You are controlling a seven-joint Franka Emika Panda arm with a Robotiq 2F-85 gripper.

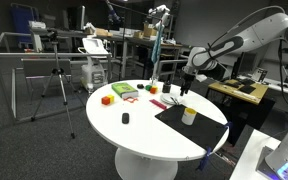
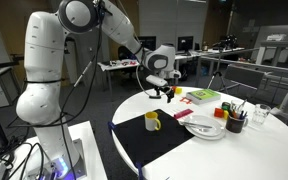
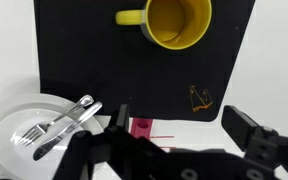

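Observation:
My gripper is open, its fingers far apart with nothing held between them. In the wrist view it hovers over the edge of a black mat (image 3: 84, 70). A yellow mug (image 3: 187, 22) stands upright on that mat, its open top facing the camera and its handle pointing left. Left of the gripper, a white plate (image 3: 2, 132) carries a fork and a knife. A red item (image 3: 141, 128) lies just past the mat's edge, partly covered by the gripper. From exterior view 2, the gripper (image 2: 157, 93) appears above the table behind the mug (image 2: 152, 122).
Exterior view 2 shows a dark holder (image 2: 234, 125) with utensils beyond the plate (image 2: 215, 134). A green box (image 1: 124, 89) and small coloured blocks (image 1: 108, 100) sit farther along the round table (image 1: 134, 145). A small black object (image 1: 126, 118) lies alone, with clear table around it.

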